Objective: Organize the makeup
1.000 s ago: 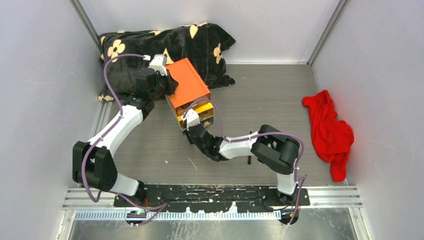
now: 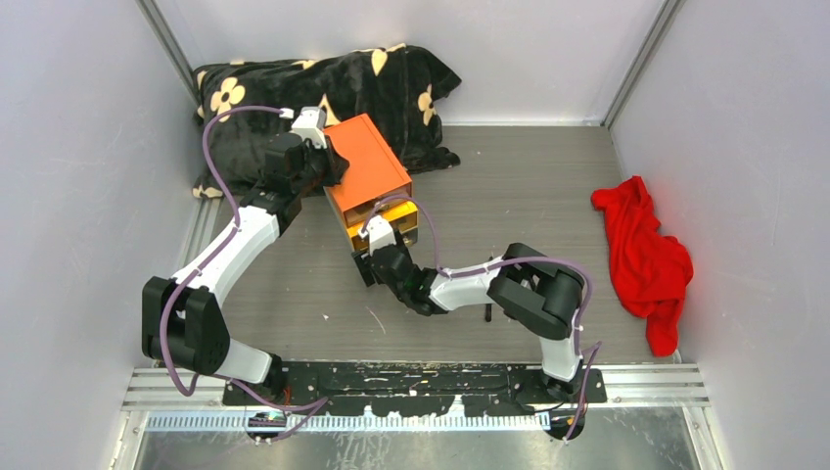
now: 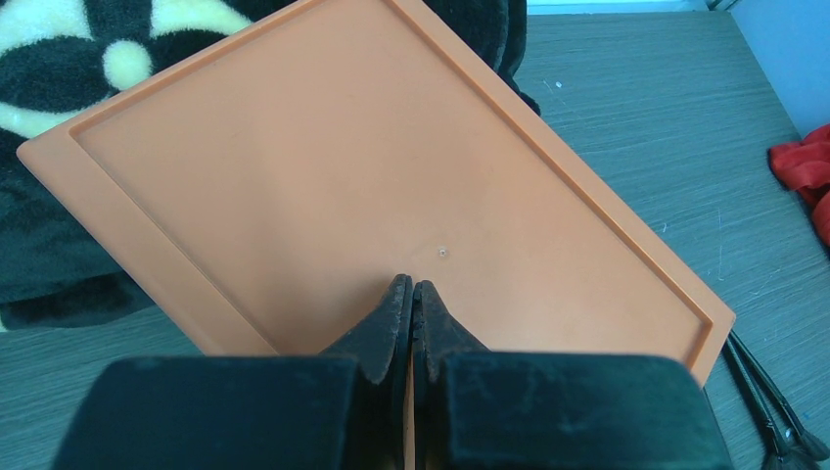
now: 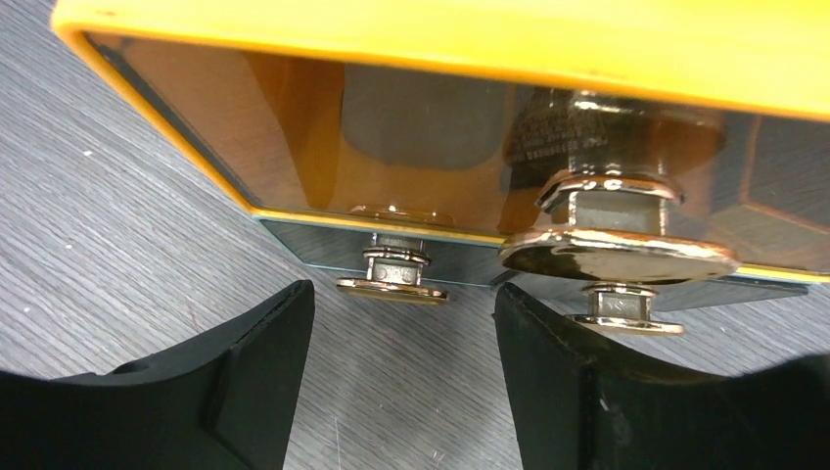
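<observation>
An orange-topped drawer box (image 2: 367,152) stands against a dark flowered blanket, its top (image 3: 372,166) filling the left wrist view. My left gripper is shut over that top, nothing visible between its fingers. My right gripper is open at the box's front. Above it are a yellow-edged drawer (image 4: 440,39) with a transparent front and large metal knob (image 4: 617,253), and lower knobs (image 4: 391,289) (image 4: 634,321). The closer lower knob lies just beyond the gap between my right fingers, which hold nothing.
Dark brushes (image 3: 773,411) lie right of the box, partly behind the right arm in the top view. A red cloth (image 2: 641,255) lies at the far right. The back-right floor is clear.
My right gripper has shifted slightly at the box's front, its fingers now showing wider apart below the drawer than a second ago. The left arm has not moved.
</observation>
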